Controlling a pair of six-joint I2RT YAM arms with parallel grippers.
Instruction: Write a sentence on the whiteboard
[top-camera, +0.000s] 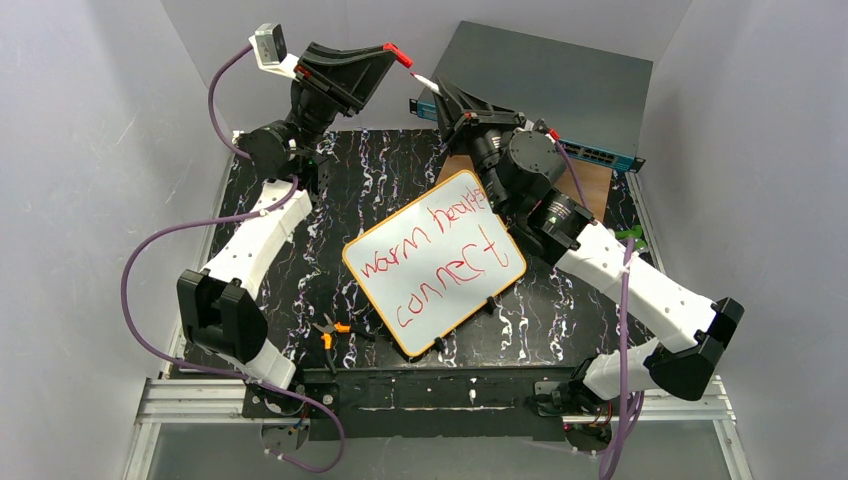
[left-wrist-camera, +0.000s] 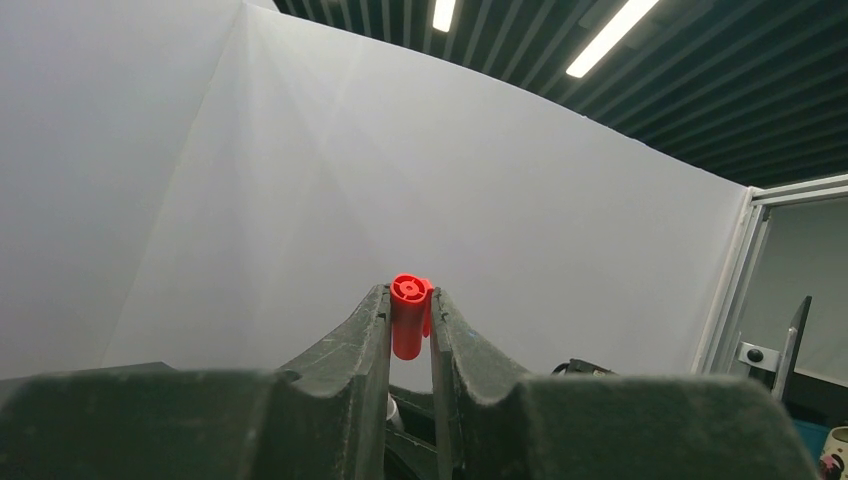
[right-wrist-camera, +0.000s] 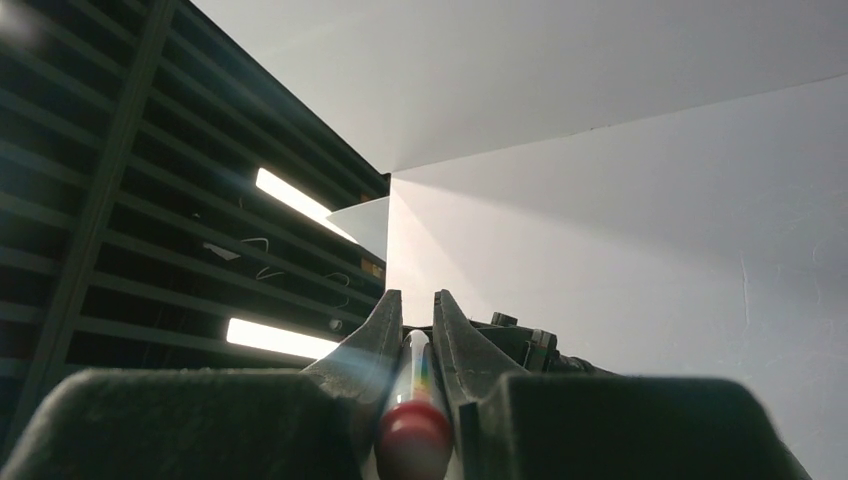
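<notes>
The whiteboard (top-camera: 432, 262) lies tilted on the table with red handwriting reading roughly "warm hearts connect". Raised at the back, my left gripper (top-camera: 388, 52) holds a red marker cap (left-wrist-camera: 408, 310) between its fingertips. Facing it, my right gripper (top-camera: 440, 92) is shut on a white marker (top-camera: 426, 82), its red tip pointing at the cap, a small distance from it in the top view. In the right wrist view the marker's red rear end (right-wrist-camera: 414, 440) is close to the camera.
A grey rack device (top-camera: 560, 80) sits on a wooden board (top-camera: 592, 190) at the back. Orange-handled pliers (top-camera: 330, 335) lie left of the whiteboard. Purple cables hang along both arms.
</notes>
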